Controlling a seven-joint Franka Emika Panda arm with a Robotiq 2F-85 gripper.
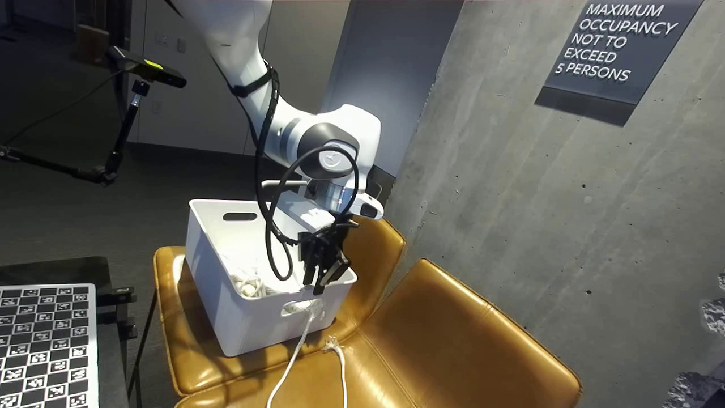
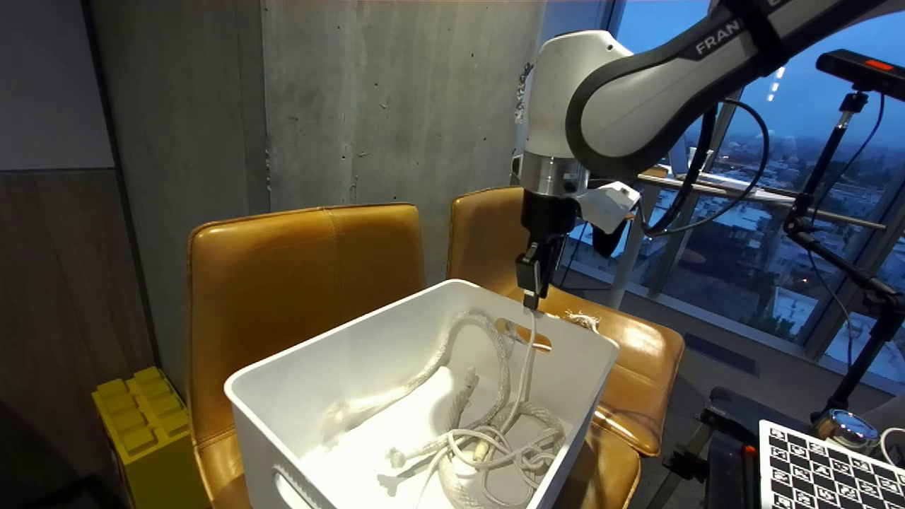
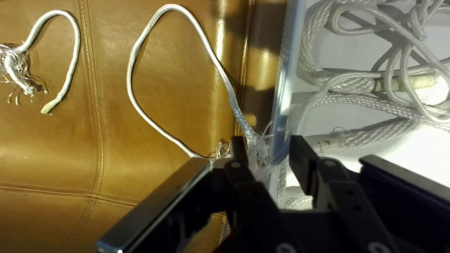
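My gripper is partly open above one wall of the white box. In the wrist view, its fingers stand on either side of the box's rim, with frayed white rope in the gap. Exterior view 2 shows the gripper over the wall with the handle slot, where a rope strand rises from inside. From that wall a thin white cord hangs outside onto the seat. Whether the fingers touch the rope I cannot tell.
The box stands on a tan leather chair, beside a second chair. Several coiled ropes lie inside it. A frayed cord end rests on the seat. A checkered board is off to one side.
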